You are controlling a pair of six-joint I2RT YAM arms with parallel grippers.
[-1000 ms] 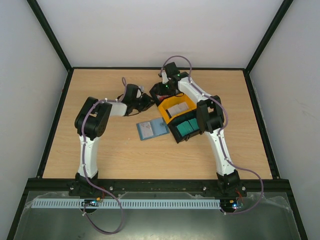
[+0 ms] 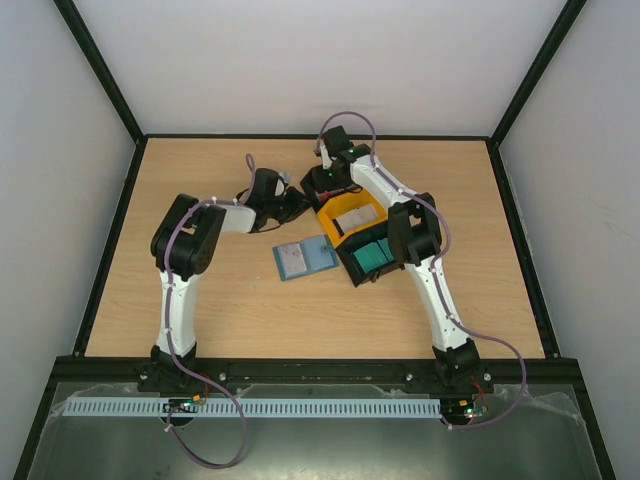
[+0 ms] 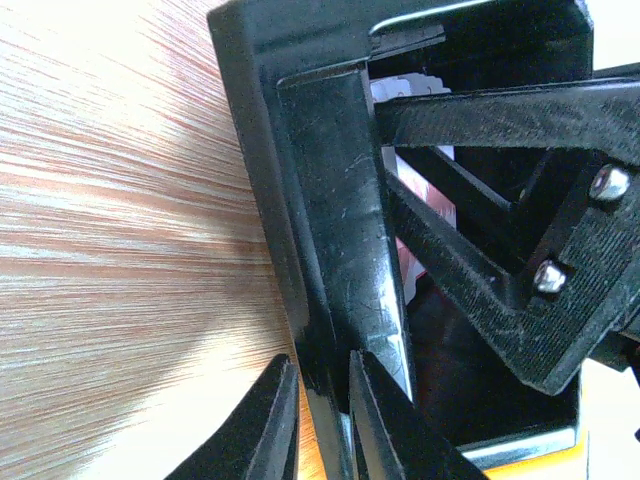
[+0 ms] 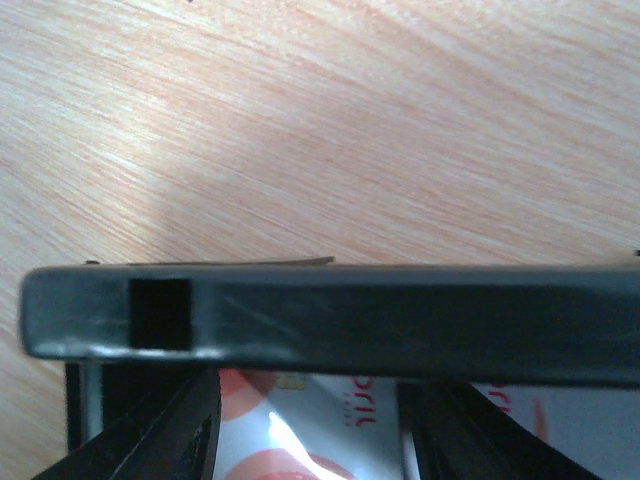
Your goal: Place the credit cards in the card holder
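The card holder has three compartments: a black one at the back, a yellow one [image 2: 338,230] with pale cards [image 2: 355,217], and a black front one with teal cards [image 2: 374,254]. My left gripper [image 2: 300,205] is shut on the black back compartment's side wall [image 3: 310,220]; pink-and-white cards [image 3: 430,185] show inside it. My right gripper is over that compartment, fingers apart around a white-and-red card [image 4: 300,430], below a black rim [image 4: 400,315]. Whether the fingers touch the card is unclear.
A blue card wallet [image 2: 318,255] with a pale insert lies to the left of the holder's front compartment. The wooden table [image 2: 200,310] is clear at the front and to the right.
My right arm has shifted slightly left at the back of the holder. The left arm looks unchanged.
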